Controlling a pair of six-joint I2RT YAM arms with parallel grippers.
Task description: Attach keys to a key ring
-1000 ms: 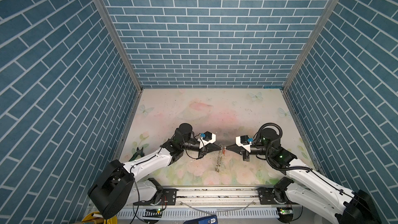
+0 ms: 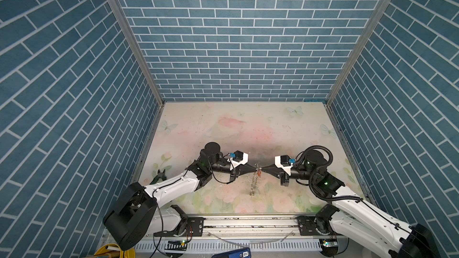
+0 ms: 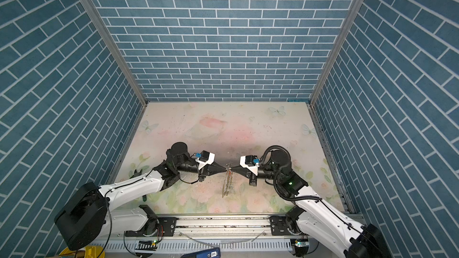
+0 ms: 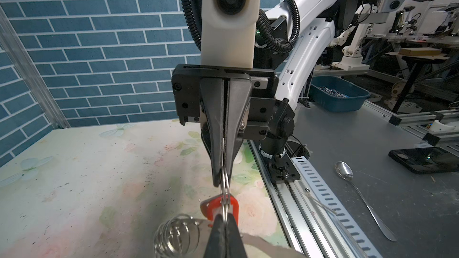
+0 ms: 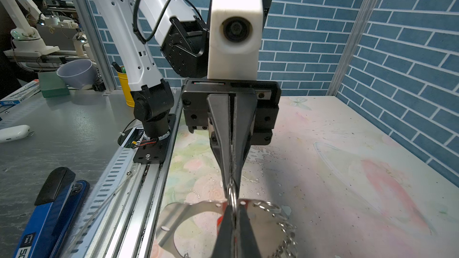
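My left gripper and right gripper meet tip to tip over the table's front middle, both shut. Thin steel key ring loops sit at the tips, with a silver plate and a red piece hanging there. A coiled wire spring dangles below the tips. Which part each gripper pinches is hard to tell, as the fingertips overlap in both wrist views.
The flowered tabletop, with a dark hand tool lying partly behind the left arm, is enclosed by tiled walls. Beyond the front rail lie a spoon, a phone and a blue stapler.
Both arms have shifted very slightly to the right, the right arm a little more, with the hanging spring and red piece moving along between them.
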